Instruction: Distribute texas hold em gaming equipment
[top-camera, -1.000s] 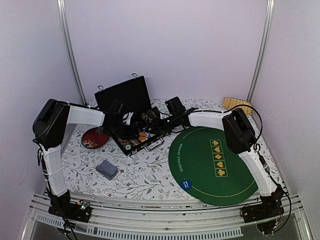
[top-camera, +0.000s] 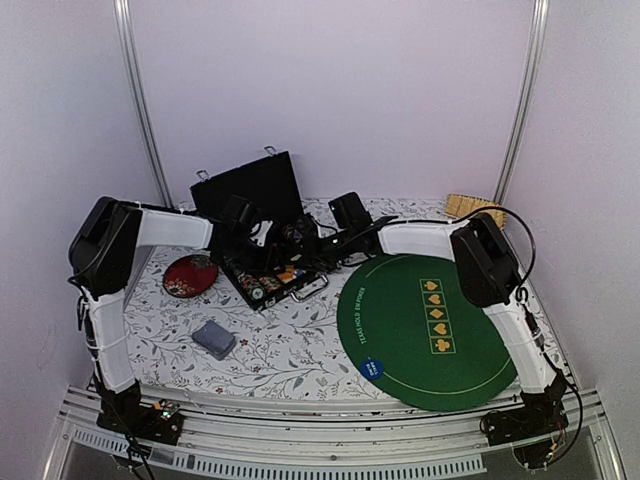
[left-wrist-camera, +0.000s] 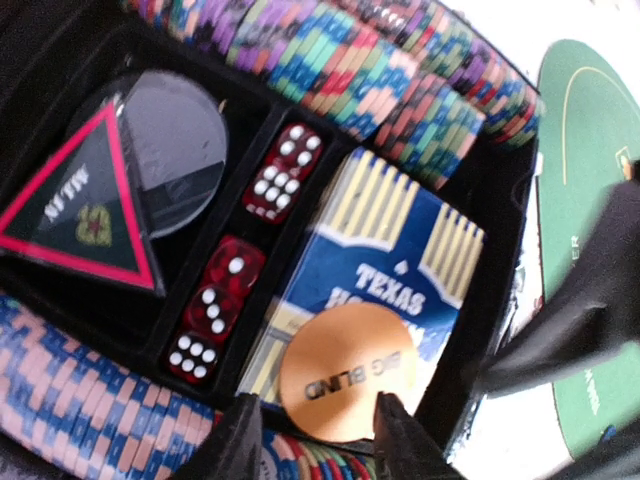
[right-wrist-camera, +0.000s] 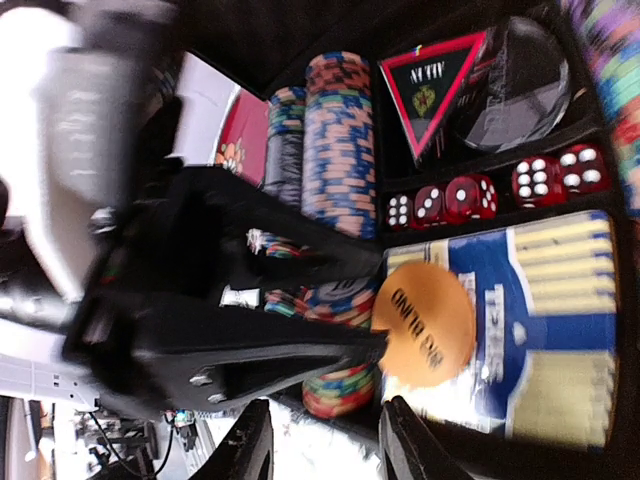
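The poker case (top-camera: 255, 290) lies open at the back, both grippers over it. An orange BIG BLIND disc (left-wrist-camera: 345, 365) lies on a blue Texas Hold'em card pack (left-wrist-camera: 390, 270). My left gripper has its fingers apart at the disc's near edge; in the right wrist view they reach over the disc from the left. My right gripper is below the card pack in its view; what it holds, if anything, is unclear. Red dice (left-wrist-camera: 280, 185), a triangular ALL IN marker (left-wrist-camera: 80, 200) and chips (left-wrist-camera: 100, 400) fill the compartments.
A green mat (top-camera: 400, 330) with a blue disc (top-camera: 371, 369) covers the right. A red round item (top-camera: 188, 276) and grey object (top-camera: 214, 338) lie left. A pale wooden rack (top-camera: 475, 208) is back right. The front middle is clear.
Both arms have shifted only slightly over the case; the right arm's elbow has moved a little. The case and items on the table look unmoved.
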